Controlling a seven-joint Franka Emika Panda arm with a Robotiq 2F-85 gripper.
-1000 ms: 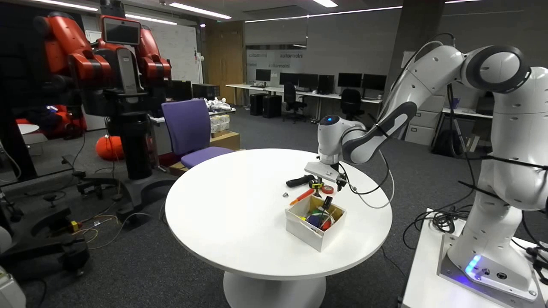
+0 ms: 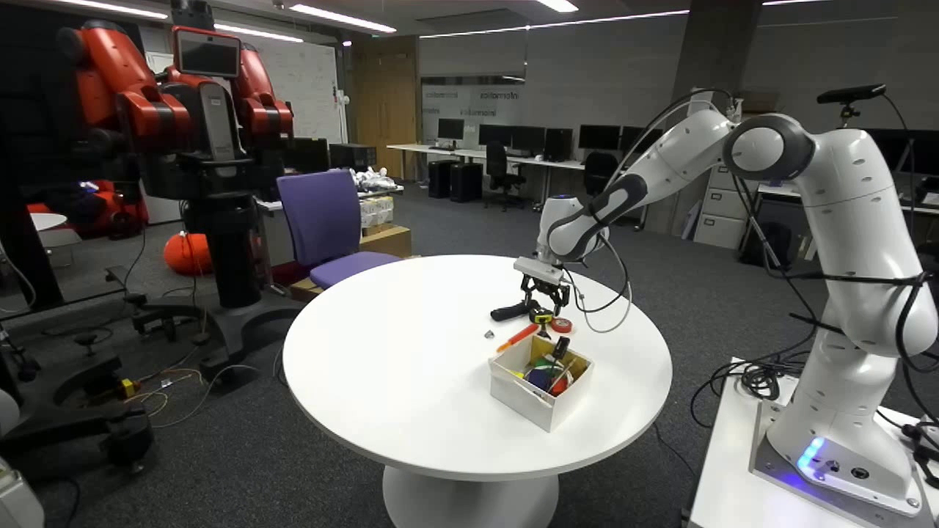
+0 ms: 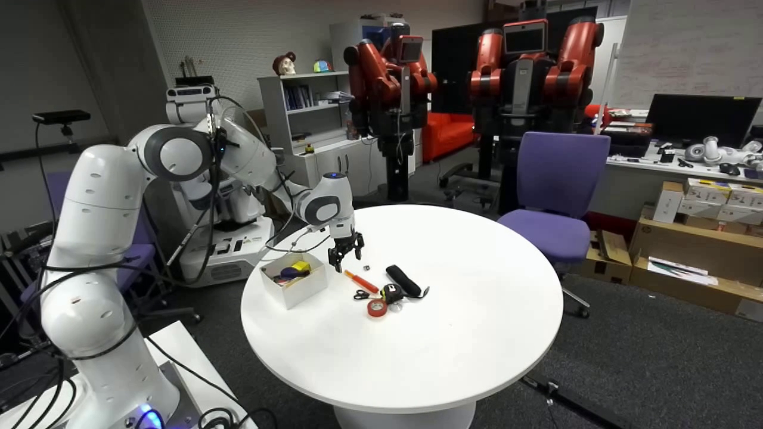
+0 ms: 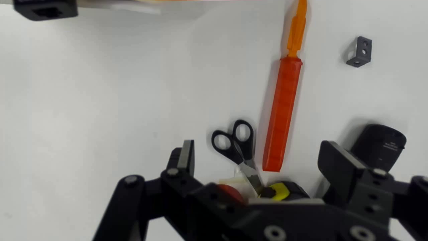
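Note:
My gripper is open above the table, its fingers (image 4: 185, 156) wide apart and nothing held between them. Below it in the wrist view lie black-handled scissors (image 4: 234, 144) and a red-handled tool (image 4: 283, 108) with an orange tip. A yellow and black tape measure (image 4: 281, 191) and a red tape roll (image 4: 231, 192) are partly covered by the gripper body. A black rounded object (image 4: 379, 146) sits beyond the right finger, and a small grey bracket (image 4: 360, 52) is farther up. In exterior view 2 the gripper (image 3: 347, 258) hangs close to the box.
A white box (image 3: 306, 289) of assorted tools stands on the round white table (image 3: 458, 336), close to the loose items. Much of the tabletop is bare. A purple chair (image 3: 551, 229) stands by the table's far edge. Cables hang loosely along the arm.
In exterior view 1 the gripper has shifted left and slightly away from the camera, over the far side of the loose tools. Its fingers now show clearly. The table items look unmoved.

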